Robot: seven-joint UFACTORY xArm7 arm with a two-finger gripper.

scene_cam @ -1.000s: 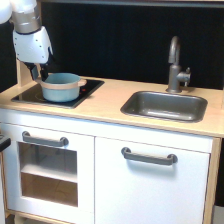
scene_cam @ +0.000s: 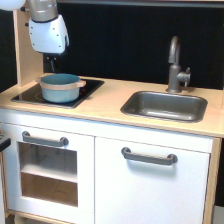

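A blue-grey pot [scene_cam: 62,92] with a beige handle [scene_cam: 81,84] stands upright on the black stovetop [scene_cam: 93,86], at the left of the toy kitchen counter. My gripper [scene_cam: 52,64] is above the pot's left and back part, its white housing [scene_cam: 48,34] reaching down from the upper left. The dark fingers are small and blend into the black backdrop, so their opening is unclear. Whether they touch the pot's rim cannot be made out.
On the right, a metal sink [scene_cam: 165,104] is set into the wooden counter [scene_cam: 112,98], with a grey faucet [scene_cam: 176,66] behind it. Counter space between stovetop and sink is clear. Below are a glazed oven door [scene_cam: 48,158] and a white cabinet door [scene_cam: 140,190].
My gripper has shifted right and slightly up, from the pot's left side to above its left and back part. The pot has stayed at about the same place.
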